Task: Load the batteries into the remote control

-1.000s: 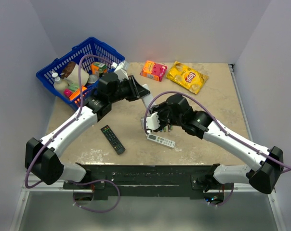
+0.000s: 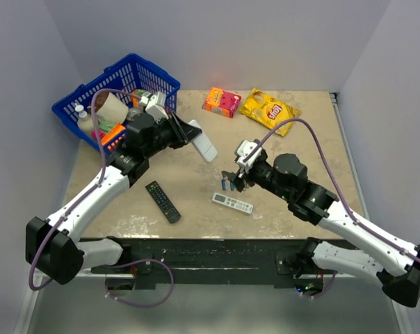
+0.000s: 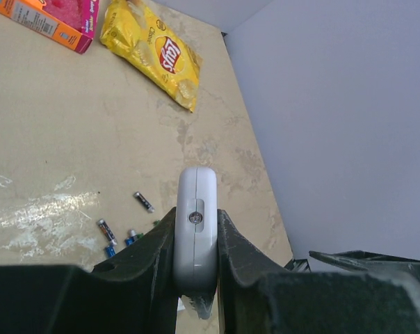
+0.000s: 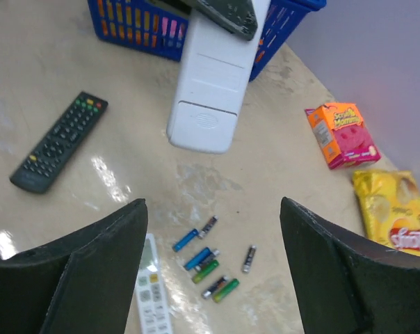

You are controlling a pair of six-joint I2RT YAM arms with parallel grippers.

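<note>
A white remote control (image 2: 204, 145) is held up over the table, with my left gripper (image 2: 188, 133) shut on one end. In the right wrist view the remote's flat white face (image 4: 208, 94) shows a seam and an oval mark near its free end; no open compartment is visible. My right gripper is open, with nothing between its spread fingers. Several loose batteries lie on the table: a blue one (image 4: 186, 240), a green one (image 4: 226, 290) and a dark one (image 4: 249, 258) among them.
A second white remote (image 2: 232, 203) and a black remote (image 2: 163, 202) lie on the table. At the back are a blue basket (image 2: 154, 68) full of goods, a red-orange box (image 2: 222, 101) and a yellow chips bag (image 2: 269, 112). The right side of the table is clear.
The right gripper has drawn away from the held remote's free end, toward the right. My left gripper has shifted a little left with the remote, and the loose batteries show more clearly from above.
</note>
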